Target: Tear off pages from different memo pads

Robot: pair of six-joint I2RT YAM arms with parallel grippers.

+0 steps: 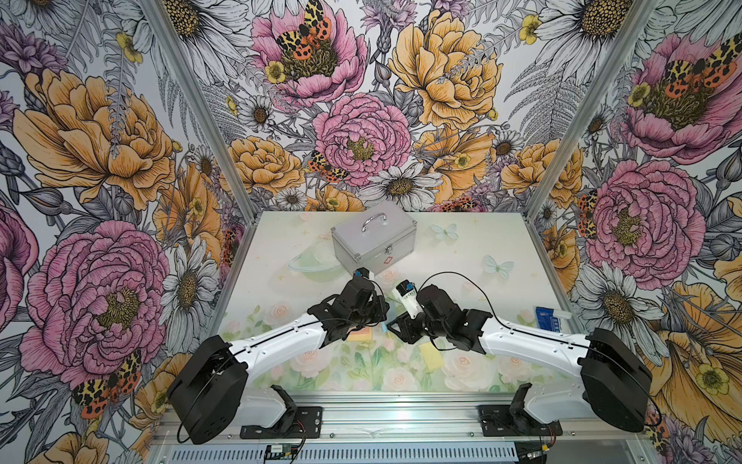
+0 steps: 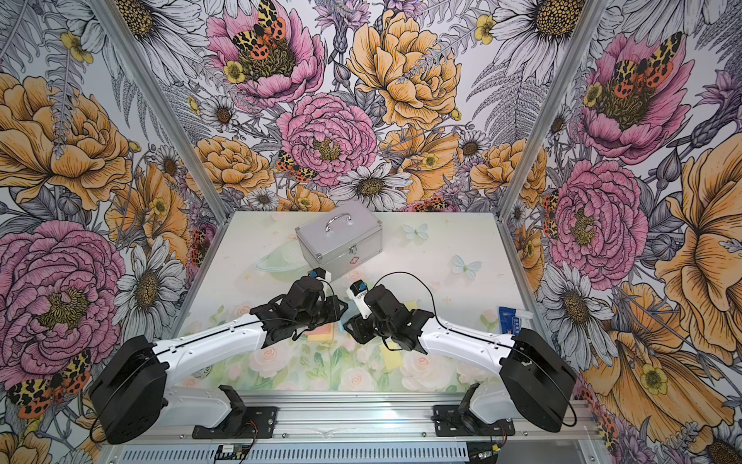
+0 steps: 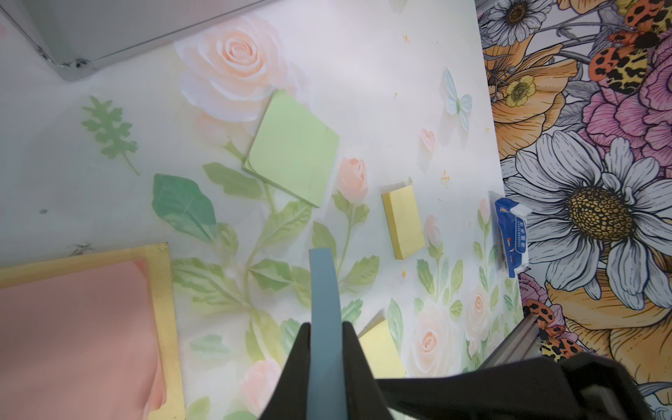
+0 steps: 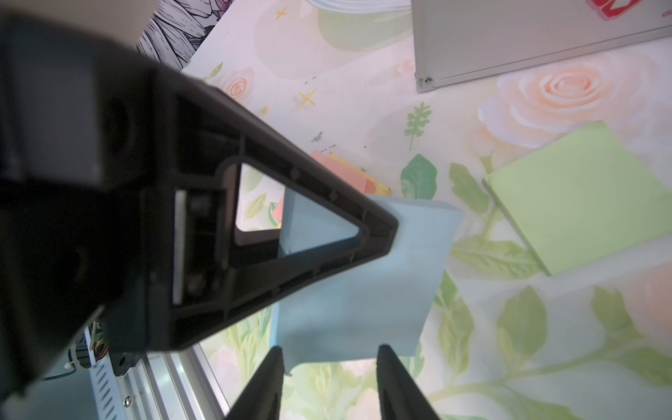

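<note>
My left gripper is shut on a blue memo pad, held upright above the table and seen edge-on in the left wrist view. In the right wrist view, my right gripper is open at the pad's lower edge, fingertips apart. A green pad (image 3: 290, 147) lies toward the back, a small yellow pad (image 3: 402, 220) to the right, and another yellow pad (image 3: 378, 350) nearer the front. A pink pad on a yellow one (image 3: 77, 336) lies at left in the left wrist view.
A silver metal case (image 1: 363, 239) stands behind the grippers. A blue packet (image 1: 548, 319) lies at the right edge. The back corners of the floral table (image 1: 487, 239) are clear.
</note>
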